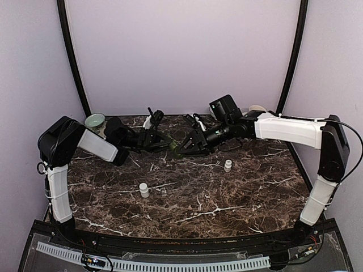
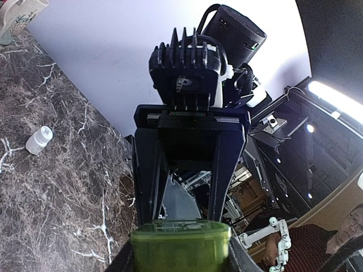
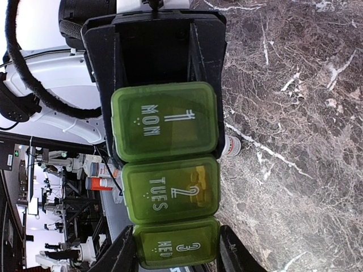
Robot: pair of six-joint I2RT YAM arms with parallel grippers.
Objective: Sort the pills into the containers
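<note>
A green pill organizer hangs in the air between both arms. In the right wrist view its lids read MON, TUES and WED, and yellowish shapes show through the TUES lid. My left gripper is shut on the organizer, its fingers against the sides of the near part. From the other side my right gripper stands open, its fingers on either side of the WED end. Two white bottles stand on the table, one front left and one right of centre.
A pale green bowl sits at the back left. Behind the right arm is a cream cup, partly hidden. The front of the marbled table is bare. Little room separates the two grippers.
</note>
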